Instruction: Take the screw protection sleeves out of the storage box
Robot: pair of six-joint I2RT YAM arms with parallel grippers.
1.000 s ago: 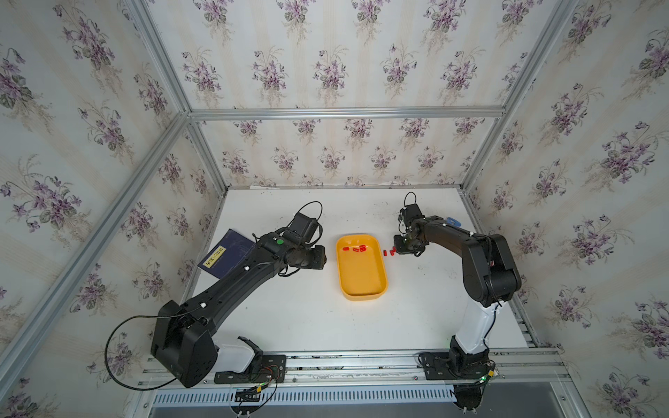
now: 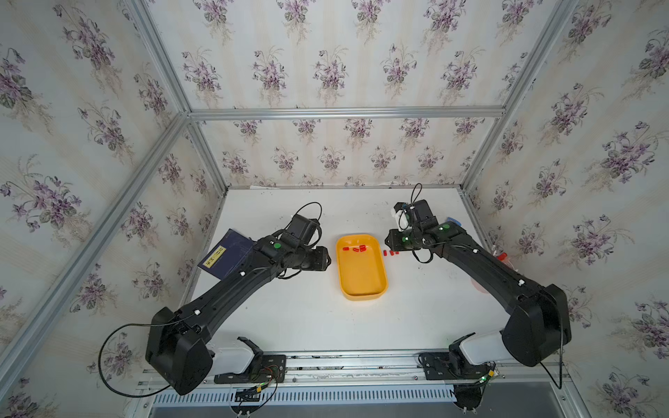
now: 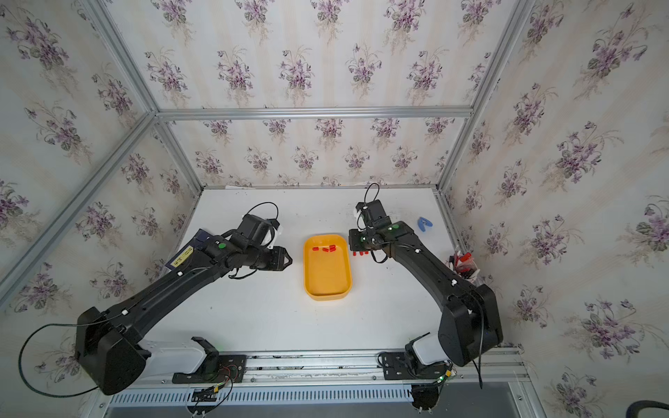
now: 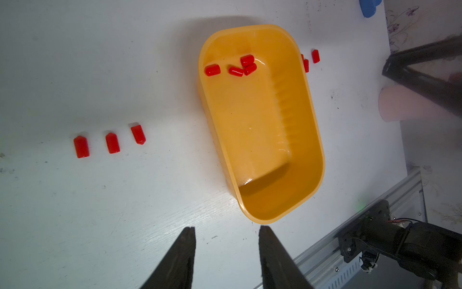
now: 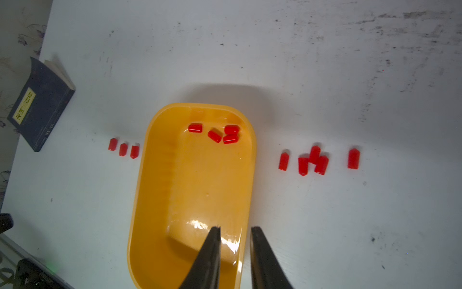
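The yellow-orange storage box point(image 4: 262, 144) stands mid-table. Several short red sleeves point(image 5: 195, 127) lie at its far end, two of them side by side point(image 5: 231, 138). Three more red sleeves point(image 4: 112, 143) rest on the table left of the box. To its right lie several others, including a lone sleeve point(image 5: 353, 158). My left gripper hangs over the table left of the box, fingers apart and empty. Above the right side of the box my right gripper is partly open, its gap narrower, with nothing between the fingers.
A dark blue folder or book point(image 2: 228, 254) with a yellow label lies at the left. At the right are a blue object point(image 3: 424, 223) and a pink container point(image 3: 463, 266) holding red items. The table before and behind the box is clear.
My right arm has backed off the sleeves on the right, lifted and swung left toward the box; a sleeve stayed on the table there. The left gripper shifted slightly right.
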